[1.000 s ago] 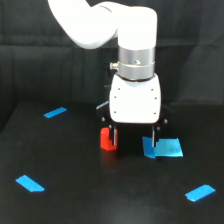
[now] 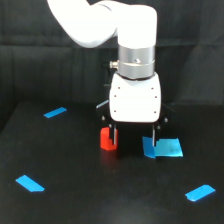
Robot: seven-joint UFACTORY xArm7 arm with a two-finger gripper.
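My gripper (image 2: 135, 139) points downward over the black surface, its two fingers spread apart. Between them dark background shows, and some blue by the finger on the right. A small red block (image 2: 106, 139) stands by the finger on the image's left, partly overlapped by it; whether the two touch, I cannot tell. Close to the finger on the right is a light-blue, flat-looking piece (image 2: 168, 148), partly hidden by that finger.
Strips of blue tape lie on the black surface: one at the back left (image 2: 55, 112), one at the front left (image 2: 30, 183) and one at the front right (image 2: 200, 192). The front middle is bare. A dark curtain (image 2: 40, 60) hangs behind.
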